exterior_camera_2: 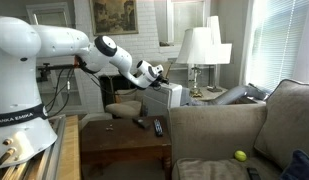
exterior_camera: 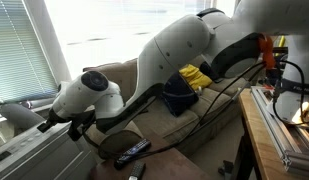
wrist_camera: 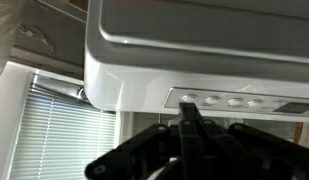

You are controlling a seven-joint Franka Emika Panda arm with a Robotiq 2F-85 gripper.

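Note:
A white appliance (wrist_camera: 124,80) with rounded edges fills the upper part of the wrist view. Along its face runs a grey strip holding several round buttons (wrist_camera: 235,102) and a small dark panel (wrist_camera: 295,108). My gripper is shut, its dark fingertips right at the leftmost button; whether they touch it I cannot tell. Nothing shows between the fingers. In exterior view 1 the arm reaches to the white appliance (exterior_camera: 39,155) at the left, and the fingertips are hard to make out there.
Two dark remotes, one of them a black remote (exterior_camera: 132,152), lie on the brown table (exterior_camera: 174,165). A beige sofa (exterior_camera_2: 209,130) stands beside it. White lamps (exterior_camera_2: 194,45) rise behind the appliance. Window blinds (wrist_camera: 59,135) show at the lower left of the wrist view.

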